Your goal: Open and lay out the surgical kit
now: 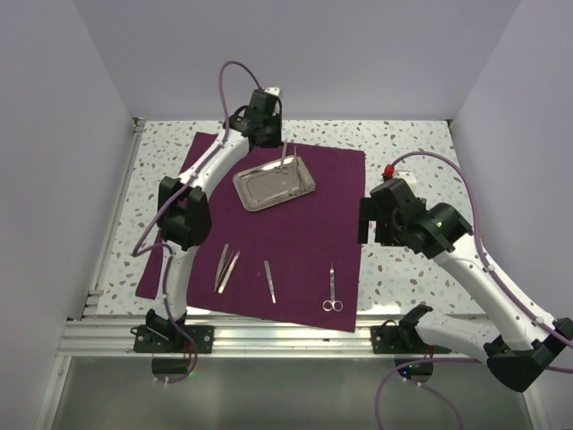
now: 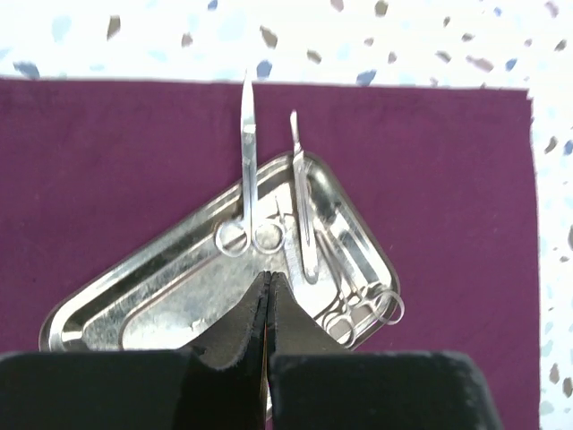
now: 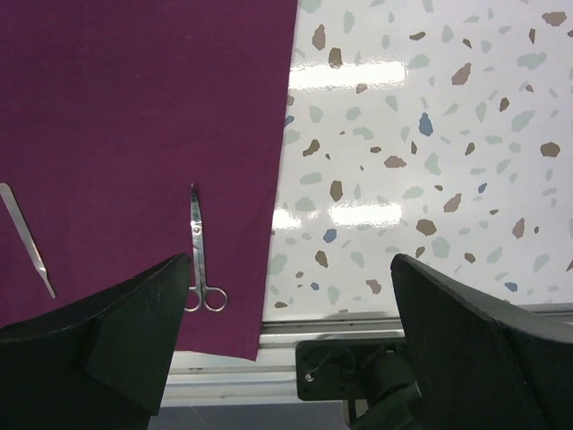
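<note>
A steel tray (image 1: pixel 255 195) on the purple cloth holds several instruments at its right end: scissors (image 2: pixel 249 152) lying over the rim, a scalpel handle (image 2: pixel 304 215) and more ringed instruments. My left gripper is above the tray, shut, with nothing visible between its fingers. My right gripper is open and empty above the cloth's right edge. Along the cloth's front lie scissors (image 1: pixel 332 296), a slim instrument (image 1: pixel 269 279) and several tweezers-like instruments (image 1: pixel 228 269).
The purple cloth (image 1: pixel 304 242) has bare room in its middle. Speckled white table (image 1: pixel 403 278) surrounds it, with side and back walls beyond.
</note>
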